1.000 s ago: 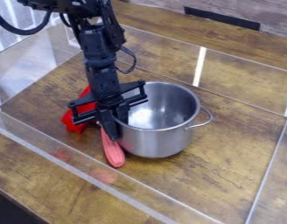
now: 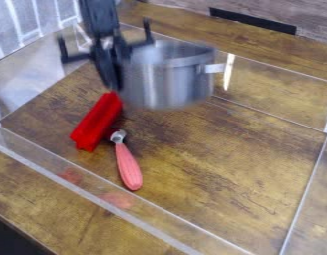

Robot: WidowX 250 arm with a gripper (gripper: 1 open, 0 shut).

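Note:
A steel pot (image 2: pixel 163 80) with side handles hangs in the air in the upper middle of the view, blurred. My gripper (image 2: pixel 111 68) is at its left rim; the blur hides whether its fingers grip the rim. Below, on the wooden surface, lie a red block-like object (image 2: pixel 97 122) and, just right of it, a utensil with a pink handle (image 2: pixel 128 165) and a small metal end.
A clear low wall (image 2: pixel 153 221) runs along the front and sides of the work area. The right and middle of the wooden surface (image 2: pixel 239 169) are bare. A dark slot sits at the back edge.
My gripper and the pot have risen and moved toward the back, uncovering the red object and the pink-handled utensil on the surface.

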